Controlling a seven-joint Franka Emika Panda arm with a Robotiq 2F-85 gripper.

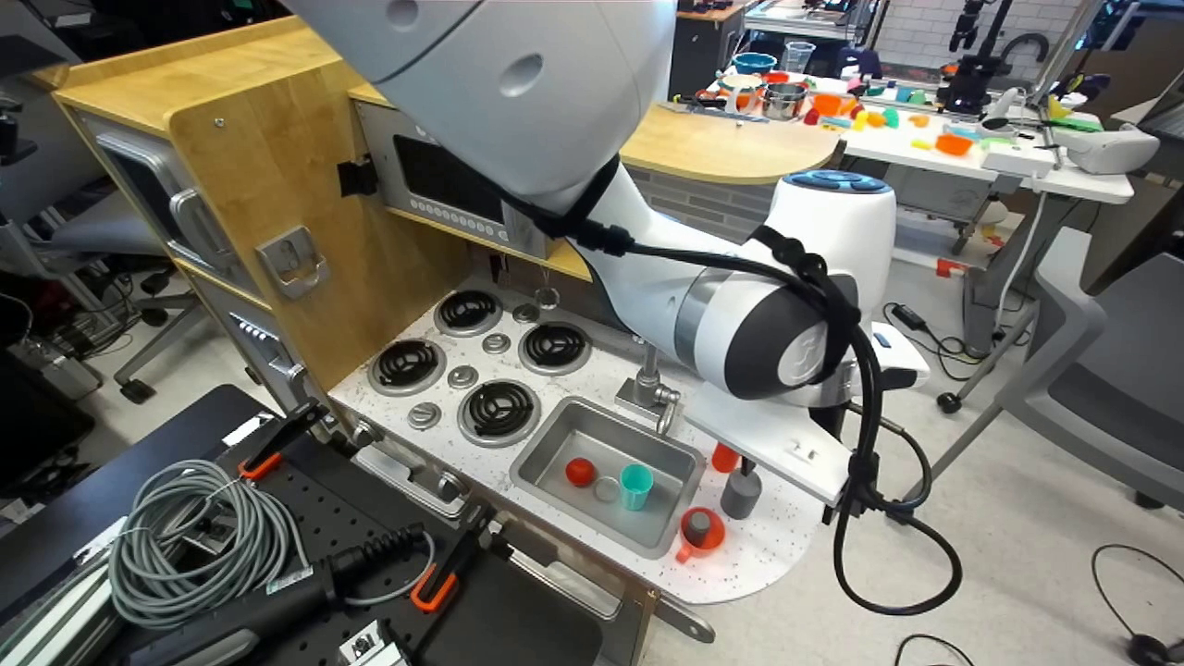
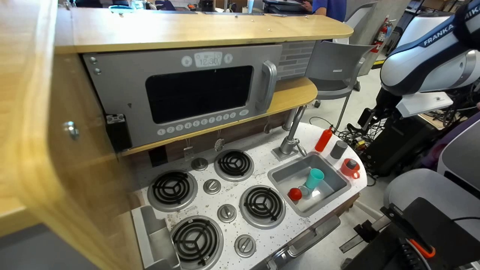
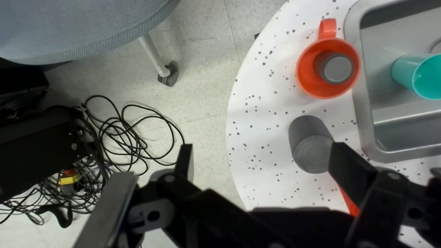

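My gripper is open, its fingers wide apart with nothing between them. It hangs above the rounded end of the counter [image 3: 264, 136]. A grey cylinder [image 3: 316, 153] stands close to the right finger in the wrist view, and a red bottle [image 3: 349, 200] is mostly hidden behind that finger. Further from the gripper, an orange mug [image 3: 308, 78] has a smaller grey piece [image 3: 338, 69] inside it. The teal cup [image 2: 315, 178] and a red ball [image 2: 294, 194] are in the sink [image 2: 335, 191], with a clear round item [image 1: 606, 488] between them.
The faucet [image 2: 292, 135] rises behind the sink. Several stove burners [image 2: 262, 207] lie to its left, below a microwave [image 2: 198, 90]. Off the counter's rounded end are open floor, a chair [image 3: 82, 24] and tangled cables [image 3: 124, 132].
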